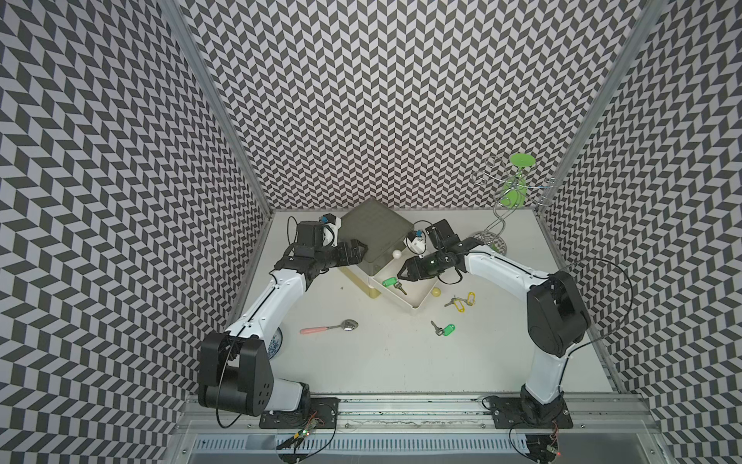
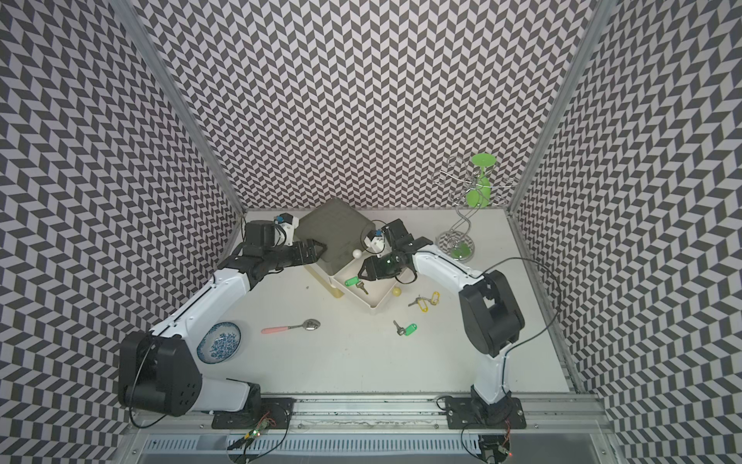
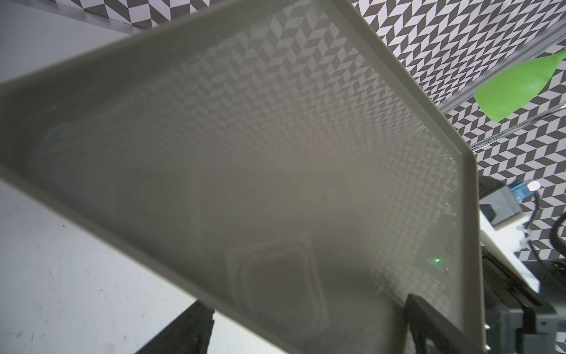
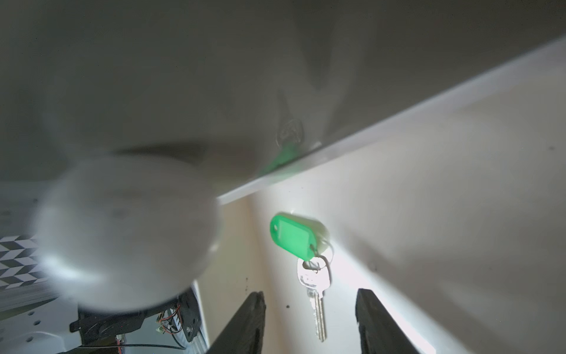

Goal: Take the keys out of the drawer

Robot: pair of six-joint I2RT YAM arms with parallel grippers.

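The pale drawer (image 1: pixel 418 306) stands pulled out from under the grey-topped box (image 1: pixel 374 228). Inside it lies a key with a green tag (image 4: pixel 294 237), its metal key (image 4: pixel 318 295) flat on the drawer floor. My right gripper is above the drawer, fingers open, with that key seen between and beyond its fingers and nothing held. At the box's left side, close to its top, my left gripper has its fingers spread apart; the box's near edge runs between them in the left wrist view, and whether they touch it I cannot tell.
A white round knob (image 4: pixel 126 230) sticks out close to the right wrist camera. On the table are another green-tagged key (image 1: pixel 446 330), yellow-tagged keys (image 1: pixel 459 304), a spoon (image 1: pixel 328 327) and a blue-patterned bowl (image 2: pixel 219 342). A wire rack (image 2: pixel 456 246) stands back right. The front middle is free.
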